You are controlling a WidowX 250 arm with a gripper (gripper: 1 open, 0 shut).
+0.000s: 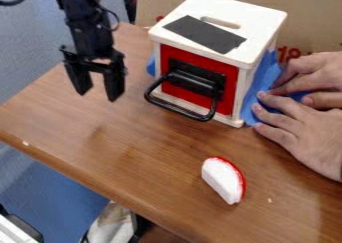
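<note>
My black gripper (96, 77) hangs at the upper left over the wooden table, its two fingers spread open with nothing between them. To its right stands a white and red toy oven (214, 32) with a black bar handle (181, 107) on its front. A white wedge with a red edge (222, 179) lies alone at the lower right of the table. Two human hands (301, 127) rest at the oven's right side on blue material (267, 75).
The table (107, 157) is clear at the left and centre. Its left edge drops to a blue floor. A cardboard panel stands behind the oven.
</note>
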